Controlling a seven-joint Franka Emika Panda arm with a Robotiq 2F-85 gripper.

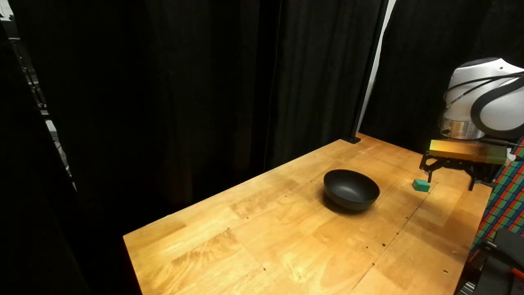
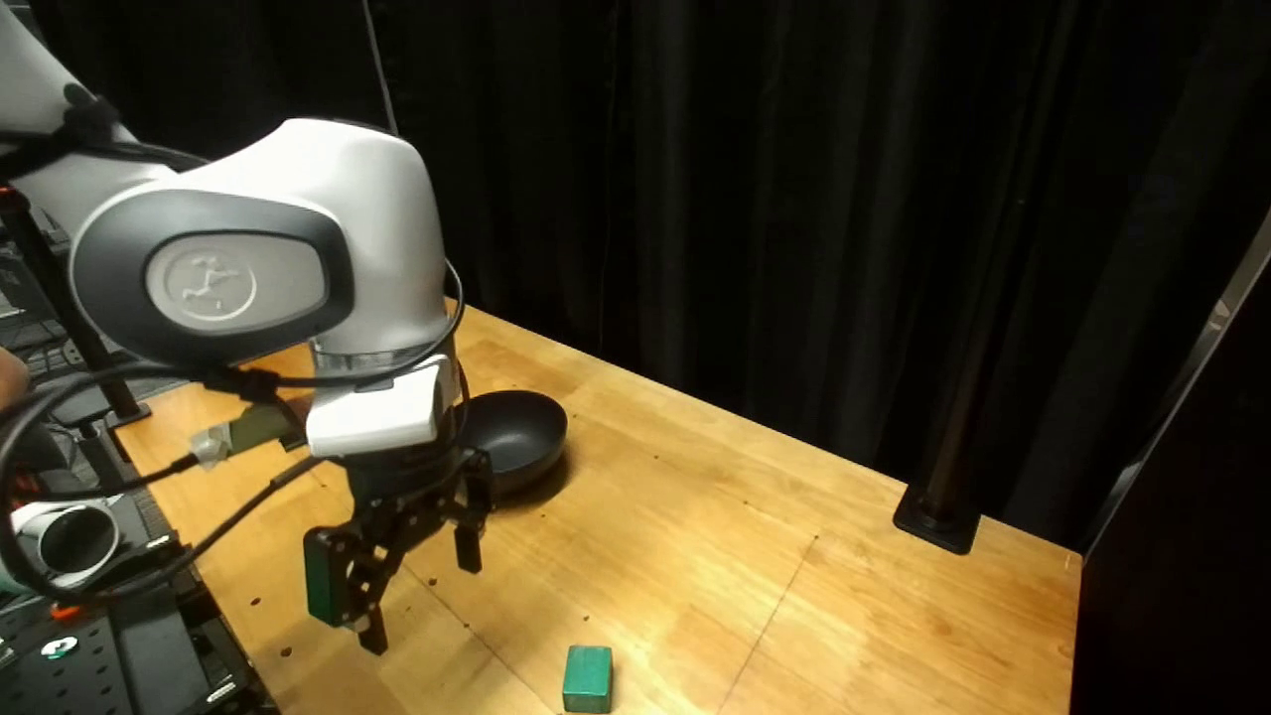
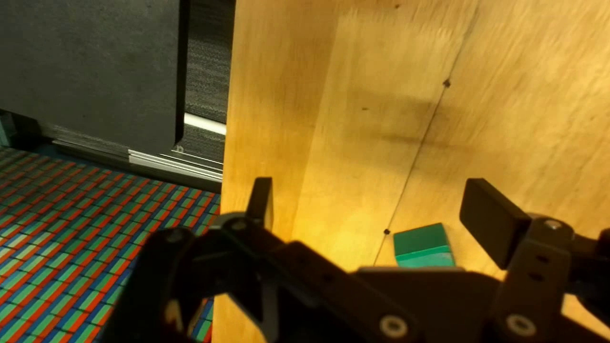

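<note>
A small green block [image 1: 421, 185] rests on the wooden table near its right end. My gripper [image 1: 450, 184] hovers above the tabletop close to the block, its fingers spread wide and empty. From the second exterior view, the gripper [image 2: 420, 602] hangs left of the green block [image 2: 587, 679] and clear of it. Looking down from the wrist, the block [image 3: 424, 246] shows between the two fingers, closer to the right one, and its lower part is hidden by the gripper's body. A black bowl [image 1: 351, 191] stands upright on the table; part of it [image 2: 514, 435] is hidden behind the arm.
The table [image 1: 294, 236] is otherwise bare, with wide free room around the bowl. A black post base [image 2: 937, 520] stands at the table's edge. Past the near edge lie a dark equipment surface [image 3: 91, 68] and a striped floor [image 3: 74, 240].
</note>
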